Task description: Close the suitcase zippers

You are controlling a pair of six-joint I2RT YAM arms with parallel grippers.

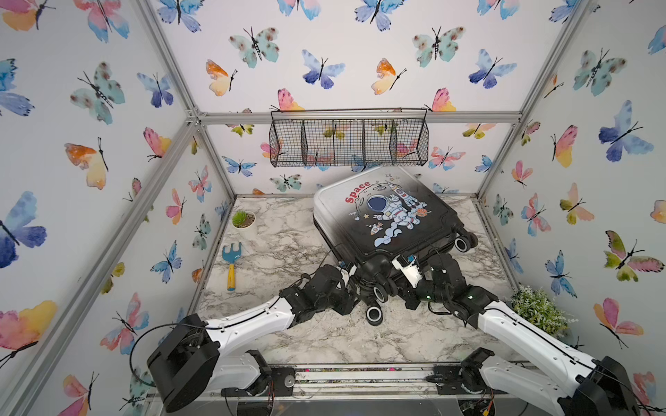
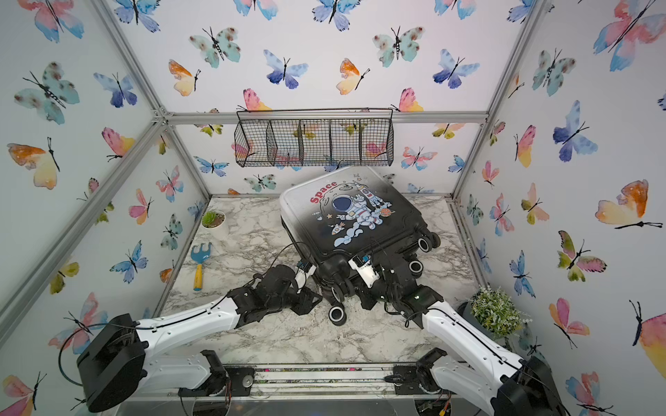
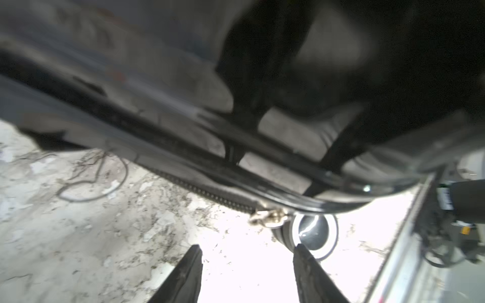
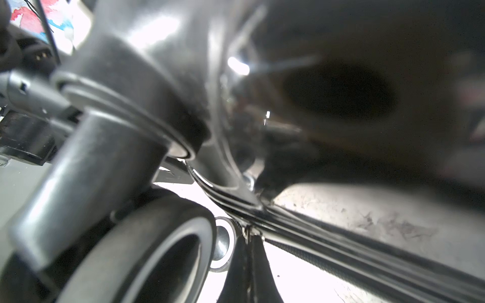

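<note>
The grey-black suitcase (image 1: 360,225) with an astronaut print lies flat, its wheeled end toward the arms. In the left wrist view a metal zipper slider (image 3: 268,217) sits on the zipper edge, where the toothed zipper tape (image 3: 202,192) hangs below the seam. My left gripper is open just below that slider, nothing between its fingers. At the suitcase's near corner my right gripper is shut, its tips against the seam where a small bit of zipper metal (image 4: 246,231) shows; whether they pinch it I cannot tell.
Wheels (image 1: 374,315) jut out between the two grippers, and one wheel (image 4: 171,252) stands close beside my right fingers. A toy fork (image 1: 231,267) and a potted succulent (image 1: 242,219) lie to the left. A wire basket (image 1: 350,142) hangs behind.
</note>
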